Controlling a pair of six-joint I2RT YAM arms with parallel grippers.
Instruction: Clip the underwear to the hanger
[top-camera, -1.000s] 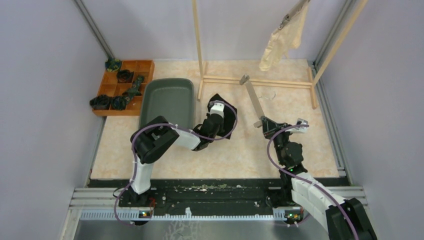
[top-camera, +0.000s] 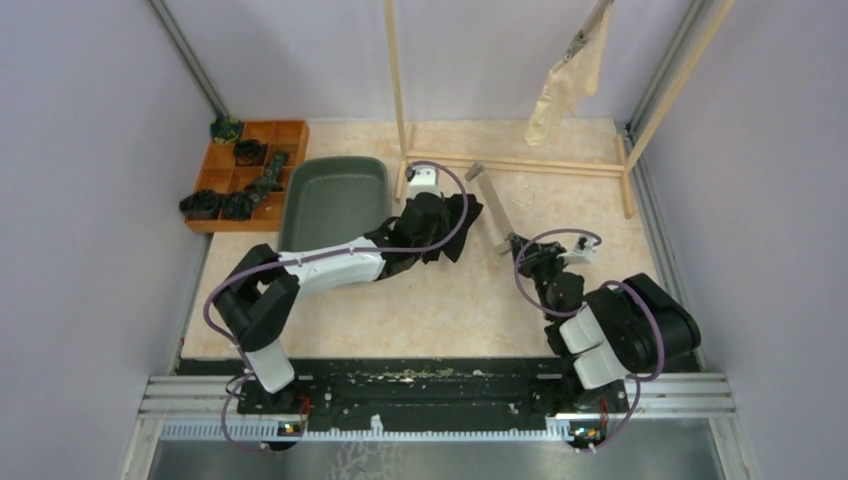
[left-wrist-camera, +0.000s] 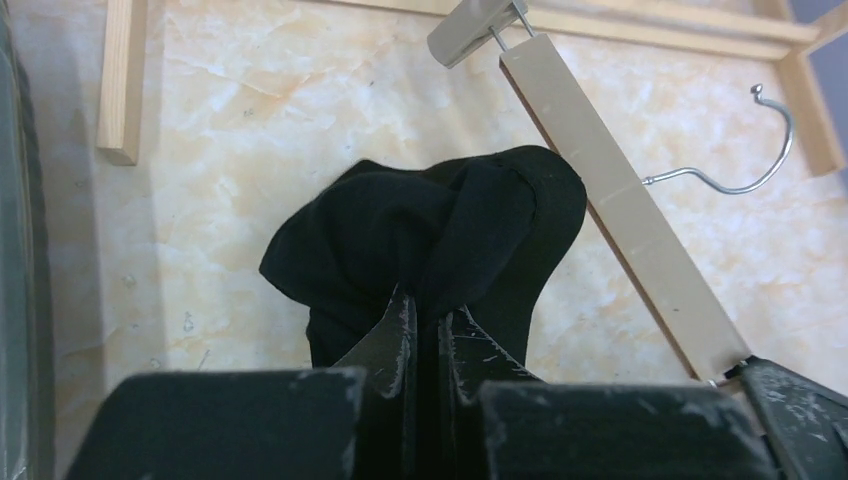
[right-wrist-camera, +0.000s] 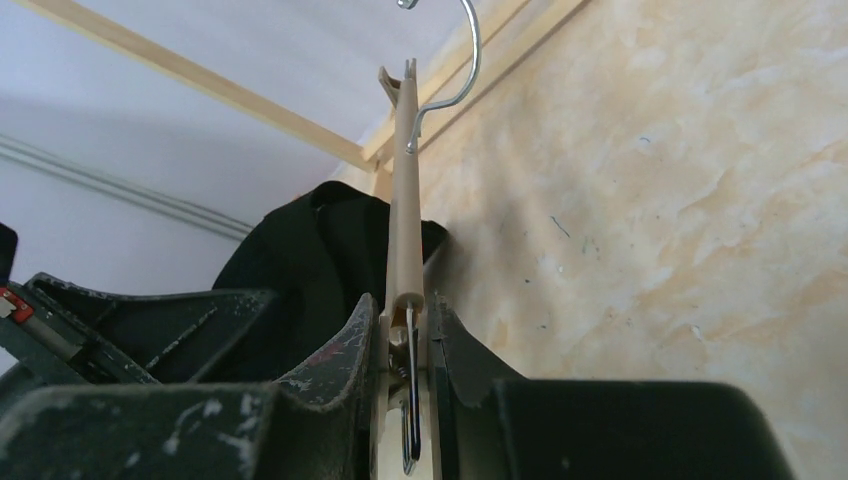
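Black underwear (top-camera: 458, 225) hangs bunched from my left gripper, which is shut on it near the middle of the table. To its right is the wooden hanger (left-wrist-camera: 620, 200) with metal clips and a hook (left-wrist-camera: 780, 150); in the top view it lies slanted. My right gripper is shut on the hanger's near end, around a clip. In the right wrist view the underwear sits just left of the hanger, partly behind the other gripper.
A grey-green tray (top-camera: 335, 175) and an orange compartment box (top-camera: 218, 180) of folded garments stand left. A wooden rack (top-camera: 515, 164) spans the back, with a cream garment (top-camera: 565, 85) hanging at its right. The front centre table is clear.
My left gripper has moved up and back with the underwear, its arm stretching out. My right gripper has shifted slightly left with the hanger, and the right arm's elbow has swung.
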